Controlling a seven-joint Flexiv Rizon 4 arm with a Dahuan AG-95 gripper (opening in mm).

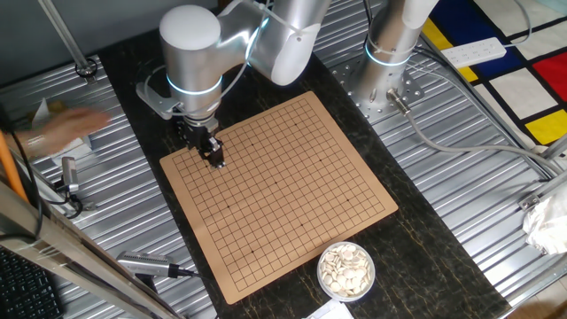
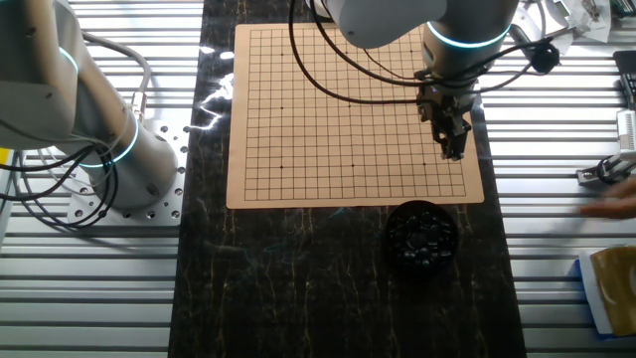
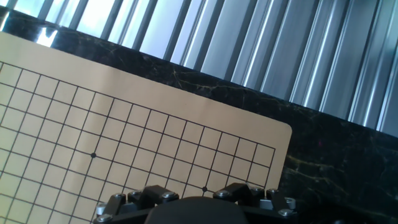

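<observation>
An empty tan grid board (image 1: 275, 183) lies on the dark marble-look tabletop. My gripper (image 1: 219, 165) points down over the board near one corner, also visible in the second exterior view (image 2: 453, 154). Whether its tips touch the board is unclear. Along the bottom of the wrist view, the dark finger linkages (image 3: 165, 196) stand on either side of a black rounded part, which hides whatever lies between the tips. White stones fill a round clear bowl (image 1: 346, 271) beside the board. A black bowl of black stones (image 2: 421, 239) sits by the opposite edge.
A person's hand (image 1: 80, 124) is beside the table over the ribbed metal surface, also at the right edge of the second exterior view (image 2: 611, 202). Cables (image 2: 348, 96) loop from the arm above the board. Dark tabletop (image 2: 288, 288) near the black bowl is clear.
</observation>
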